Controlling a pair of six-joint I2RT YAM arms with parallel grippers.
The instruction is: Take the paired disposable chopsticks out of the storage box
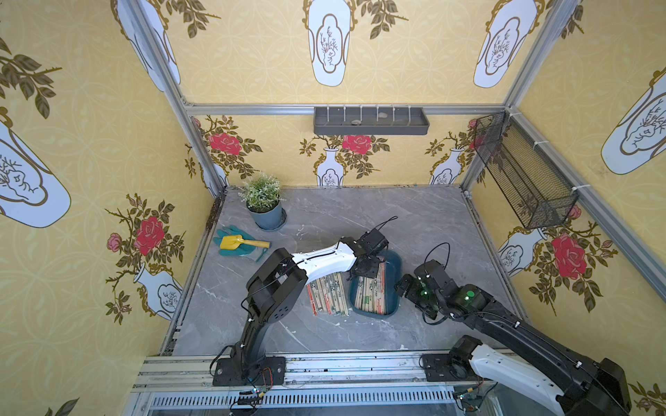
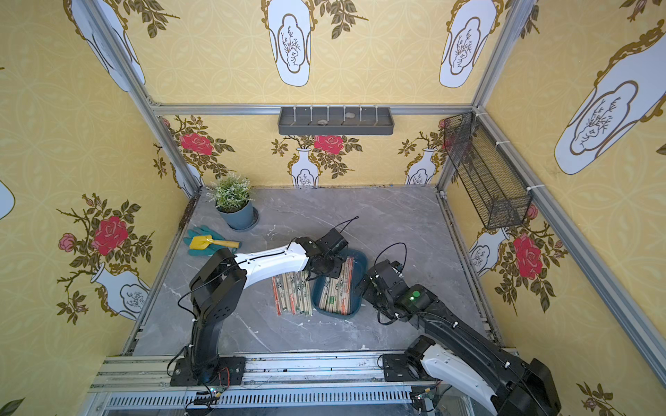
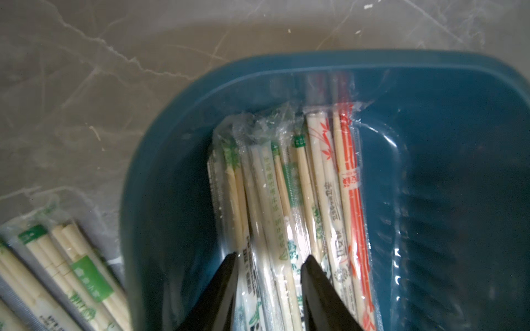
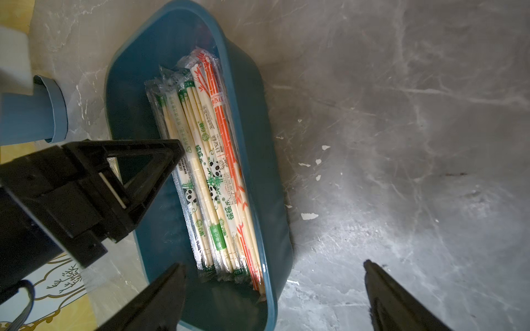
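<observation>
Wrapped chopsticks (image 4: pixel 220 182) lie in a row inside the blue storage box (image 1: pixel 392 305). Another row of wrapped chopsticks (image 1: pixel 326 294) rests on the table just left of the box. My left gripper is part open above the boxed chopsticks, its fingers (image 3: pixel 218 300) on either side of a few packets in the picture. Whether the tips touch them cannot be told. In the right wrist view, a black finger (image 4: pixel 175 147) of the left gripper reaches over the box. My right gripper stands wide open at the box's right side, holding nothing.
A potted plant (image 1: pixel 263 201) and a yellow scoop (image 1: pixel 236 242) on a teal gardening glove stand at the back left. A mesh basket (image 1: pixel 534 180) hangs on the right wall. Bare table (image 4: pixel 419 182) lies right of the box.
</observation>
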